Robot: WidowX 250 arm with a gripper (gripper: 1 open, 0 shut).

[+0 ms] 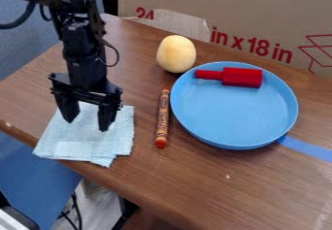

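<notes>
My black gripper [88, 115] is over a pale blue cloth [68, 145] at the table's left, its fingertips down at or just above the fabric. Whether anything is between the fingers I cannot tell. Right of the cloth lies an orange crayon-like stick [163, 117]. A blue plate [234, 122] holds a red object with a handle [243, 78] at its back. A yellow potato-like object [177, 53] stands behind the stick.
A cardboard box [259, 20] stands along the back. Bare wooden table [220, 185] spreads across the front and right, with blue tape at the right. The table's edge runs along the lower left.
</notes>
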